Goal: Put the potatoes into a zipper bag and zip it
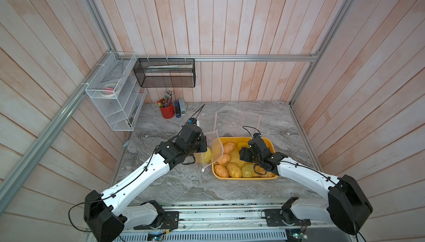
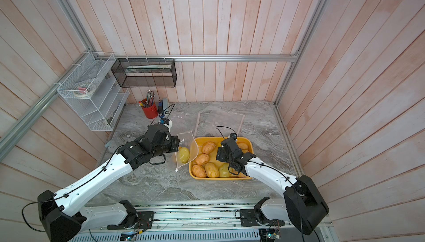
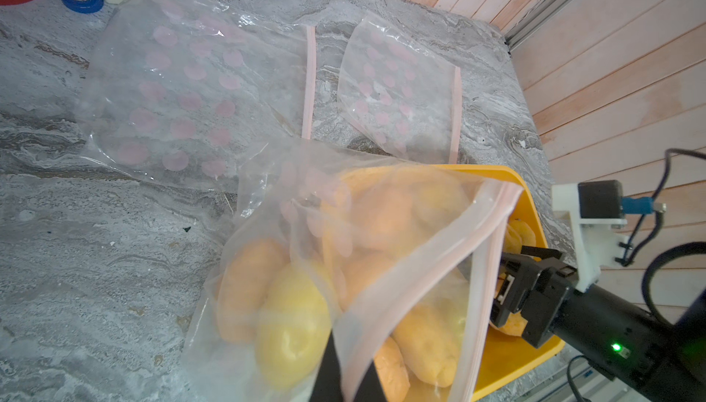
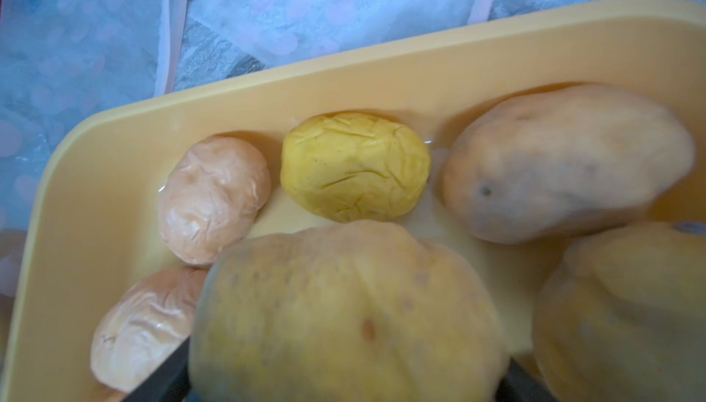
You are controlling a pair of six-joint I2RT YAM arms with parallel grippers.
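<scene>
A clear zipper bag (image 3: 412,255) with pink dots and a pale pink zip edge gapes towards the yellow tray (image 3: 441,169), partly over it. Inside lie a yellow potato (image 3: 294,321) and an orange one (image 3: 251,284). My left gripper is shut on the bag's rim, a thin film between its fingers. In the tray are several potatoes, including a small wrinkled yellow one (image 4: 354,167). My right gripper is open over the tray, fingers either side of a large tan-yellow potato (image 4: 345,306); whether they touch it cannot be told.
Two flat bags (image 3: 191,86) lie behind the open bag and tray on the marble table (image 1: 177,189). A red pen cup (image 1: 167,110) stands at the back. The left front of the table is clear; a white wire shelf (image 1: 117,100) hangs at left.
</scene>
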